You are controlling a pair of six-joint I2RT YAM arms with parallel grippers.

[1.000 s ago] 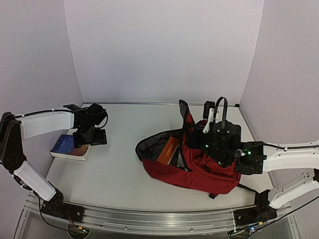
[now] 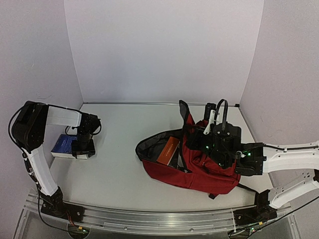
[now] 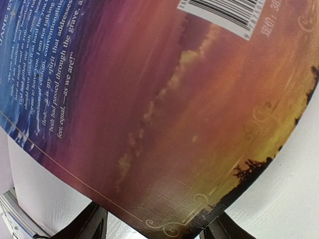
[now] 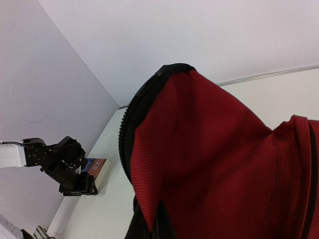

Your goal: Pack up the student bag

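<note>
A book with a blue and orange cover [image 2: 63, 144] lies flat at the table's left side; its back cover [image 3: 164, 109] fills much of the left wrist view. My left gripper [image 2: 83, 148] is at its right part, fingers [image 3: 92, 225] apart, with a book corner reaching into the gap between them. The red backpack [image 2: 209, 179] lies on the right with its mouth open to the left. An orange book [image 2: 168, 151] is inside. My right gripper is shut on the zipper edge of the bag's raised red flap [image 4: 199, 139].
White walls stand at the left [image 2: 35, 59], back and right. The table [image 2: 114, 159] is bare between the blue book and the bag. A metal rail [image 2: 149, 215] runs along the front edge.
My left gripper has moved left and slightly toward the front, over the book's right part, its arm folding back. The right arm and the bag have stayed practically still.
</note>
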